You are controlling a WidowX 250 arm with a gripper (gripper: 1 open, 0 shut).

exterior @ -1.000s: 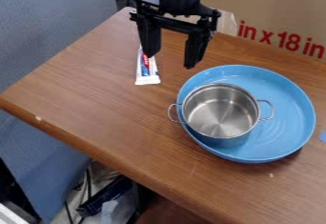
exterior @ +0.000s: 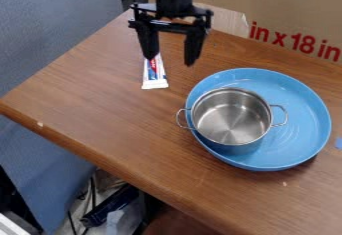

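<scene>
My black gripper (exterior: 171, 45) hangs over the upper middle of the wooden table, its two fingers spread apart with nothing seen between them. Below its left finger a white, red and blue toothpaste tube (exterior: 154, 77) lies on the table, partly hidden at its top by the gripper. A steel pot (exterior: 231, 115) with two handles stands on a blue plate (exterior: 297, 111) at the right.
The left and front of the table (exterior: 107, 129) are clear. A cardboard sheet (exterior: 281, 9) with red lettering stands behind. Cables and bags lie beside the table at lower left.
My gripper has moved back and a little left, away from the pot and plate. The tube, pot and plate have not moved.
</scene>
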